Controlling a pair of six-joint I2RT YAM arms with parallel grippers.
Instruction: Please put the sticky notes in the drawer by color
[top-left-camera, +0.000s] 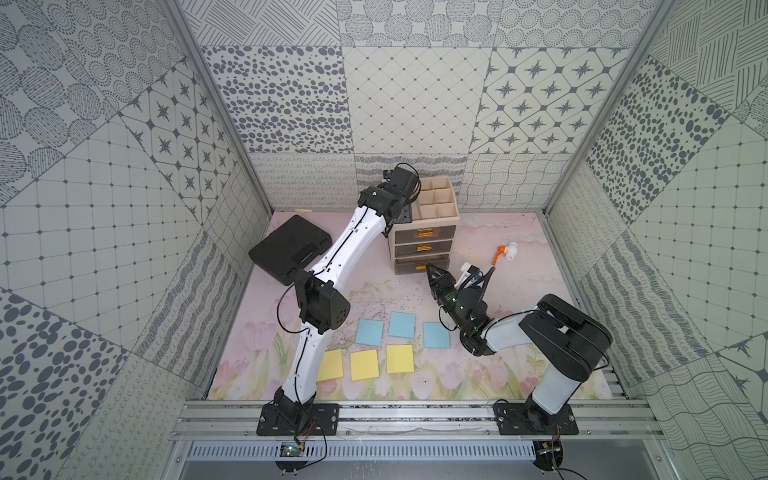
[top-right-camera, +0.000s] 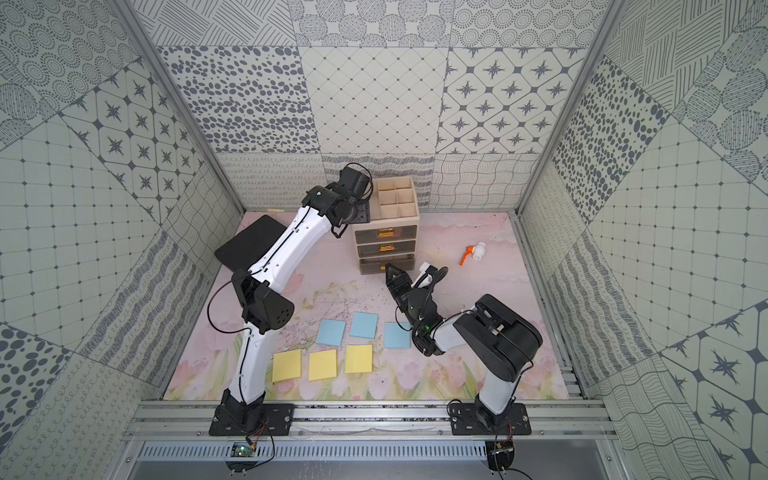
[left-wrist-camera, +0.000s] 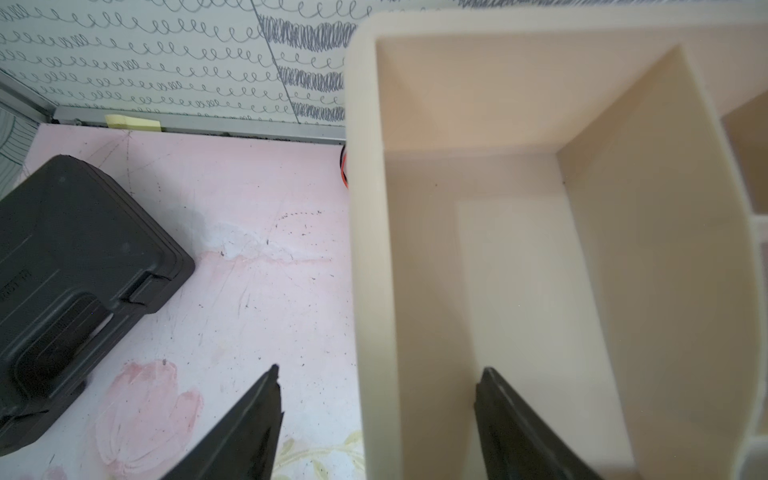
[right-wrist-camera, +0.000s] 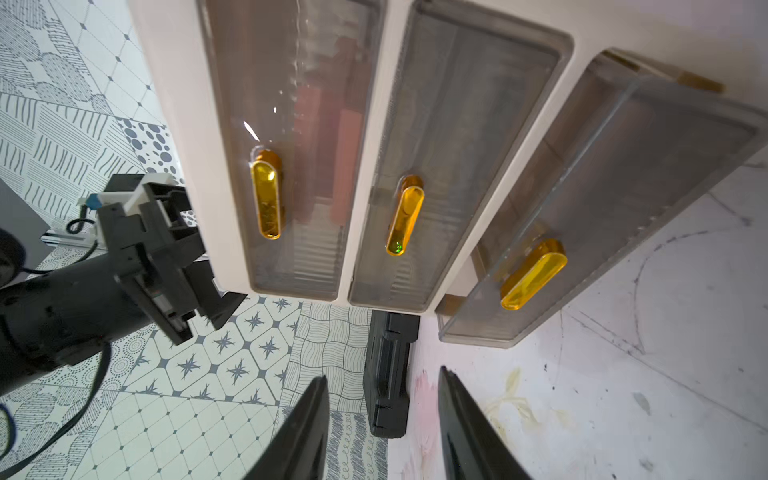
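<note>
The drawer unit (top-left-camera: 424, 225) stands at the back, its bottom drawer (right-wrist-camera: 640, 160) pulled part way out; the two above it look closed. My left gripper is open at the top left edge of the unit, its fingers either side of the wall (left-wrist-camera: 377, 320). In front of the bottom drawer hangs my right gripper, fingers apart and nothing between them; the drawer's amber handle (right-wrist-camera: 533, 274) is ahead of it. Blue sticky notes (top-left-camera: 402, 325) lie in a row, with yellow sticky notes (top-left-camera: 365, 365) nearer the front edge.
A black case (top-left-camera: 290, 249) lies left of the unit. An orange and white object (top-left-camera: 505, 252) sits to the right. The top of the unit has several open compartments (top-right-camera: 395, 196). Table space right of the unit is mostly clear.
</note>
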